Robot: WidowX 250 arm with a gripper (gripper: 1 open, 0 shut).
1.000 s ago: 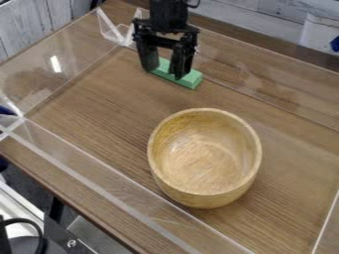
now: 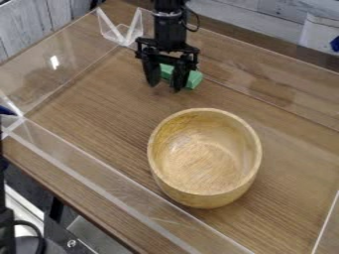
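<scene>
The black gripper (image 2: 171,66) is at the upper middle of the camera view, low over a green block (image 2: 191,78) that lies on the wooden table. Its dark fingers hide part of the block; I cannot tell whether they hold it.
A large light tan bowl (image 2: 205,159) takes up the lower middle of the table (image 2: 79,129). A clear plastic object (image 2: 117,30) is at the top left, by the arm. The left and right of the table are mostly clear.
</scene>
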